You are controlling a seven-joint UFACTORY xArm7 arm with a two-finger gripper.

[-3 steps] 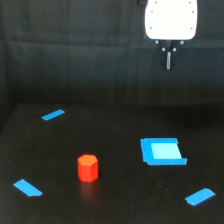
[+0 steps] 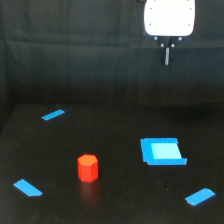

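Note:
A red hexagonal block (image 2: 88,168) stands upright on the dark table, left of the middle. To its right lies a pale square (image 2: 166,151) framed in blue tape. High in the view, well above and behind the table items, hangs my gripper (image 2: 167,61) below its white arm housing. Its fingers appear as one small dark and grey shape, too small to tell whether they are apart. No object shows at their tips.
Blue tape strips mark the table at the back left (image 2: 53,115), front left (image 2: 27,188) and front right (image 2: 200,197). Bare table separates the block from the taped square. A dark curtain (image 2: 80,60) closes off the back.
My gripper and its white housing have shifted slightly upward and a touch to the left. The red block and the taped square have stayed in place.

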